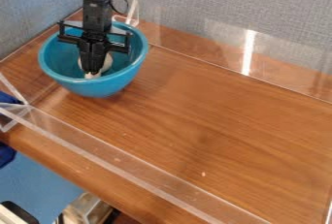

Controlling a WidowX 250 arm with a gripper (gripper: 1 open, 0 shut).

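A blue bowl (115, 82) stands on the wooden table toward the back left. My black gripper (93, 61) reaches down from above into the bowl, its fingers low inside it. Something pale (82, 72) lies in the bowl around the fingertips and is largely hidden by them. The fingers look shut; whether anything is between them is too small and dark to tell.
The wooden table (220, 141) is bare across the middle and right, with grey padded walls behind. Clear edging runs along its left and back. Blue items (7, 107) lie at the far left edge, partly out of view.
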